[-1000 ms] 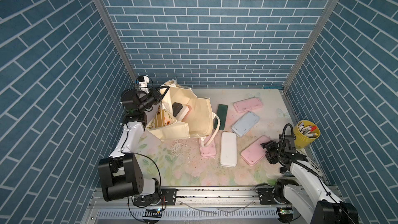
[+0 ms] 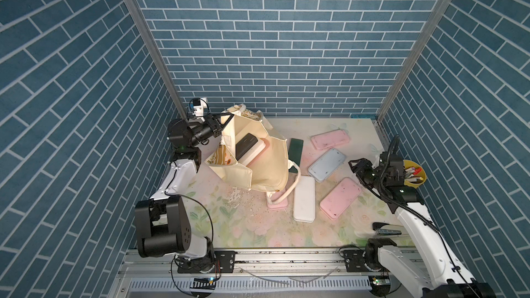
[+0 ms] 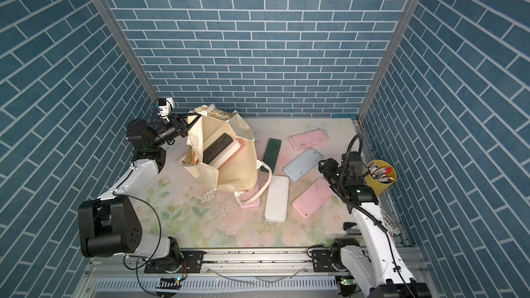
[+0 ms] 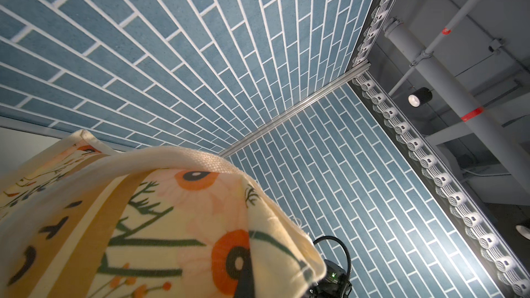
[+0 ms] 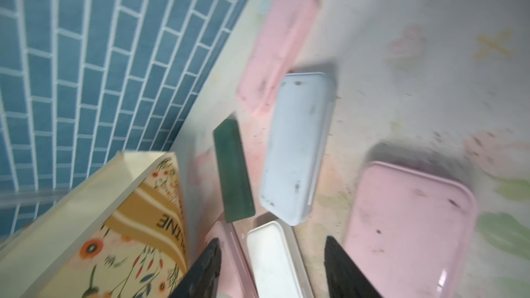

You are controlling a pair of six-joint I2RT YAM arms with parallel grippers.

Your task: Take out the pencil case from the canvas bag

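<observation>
The cream canvas bag point(image 2: 267, 165) with floral panels lies open on the left of the table. A dark case point(image 2: 246, 146) and a white-pink case point(image 2: 253, 152) lie inside it. My left gripper point(image 2: 223, 117) is shut at the bag's upper left rim; the fabric point(image 4: 154, 209) fills the lower left wrist view, and whether any is between the fingertips is hidden. My right gripper is open above the right of the table, nothing between its fingers.
Loose cases lie right of the bag: green point(image 2: 295, 154), grey point(image 2: 326, 164), white point(image 2: 304, 198), pink point(image 2: 339, 197) and pink point(image 2: 330, 139). A yellow cup of pens point(image 3: 381, 176) stands at the right wall.
My left gripper and the bag's rim have moved right, the bag opening wider to show more of the cases inside. My right gripper has risen and moved toward the back.
</observation>
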